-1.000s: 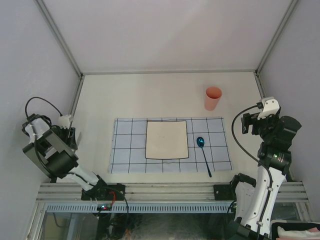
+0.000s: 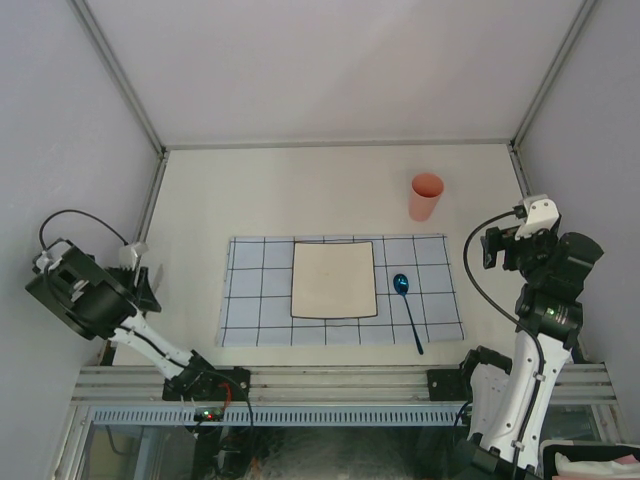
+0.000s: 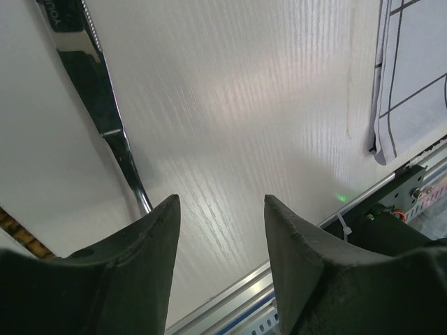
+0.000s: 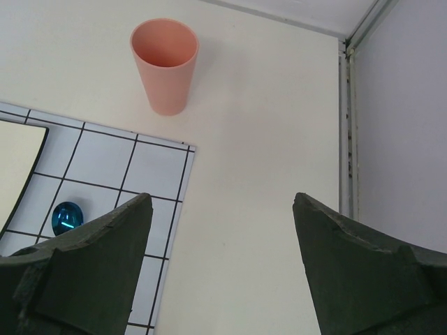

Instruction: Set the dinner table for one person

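A square cream plate lies on the checked placemat. To its right is a blue spoon, its bowl toward the back. The pink cup stands behind the mat's right part. At the table's left edge, my left gripper is open with nothing between its fingers. In the left wrist view a metal knife lies on the table, its lower end near the left fingertip. My right gripper hangs open and empty over the right side; the cup is ahead of it.
Walls enclose the table on the left, back and right, with metal rails along the edges. Apart from the cup and the knife, the table is bare behind the mat and between the mat and my left gripper.
The left arm has shifted and turned at the left edge, its gripper coming slightly toward the table. My right arm, the plate, the spoon and the cup stay where they were.
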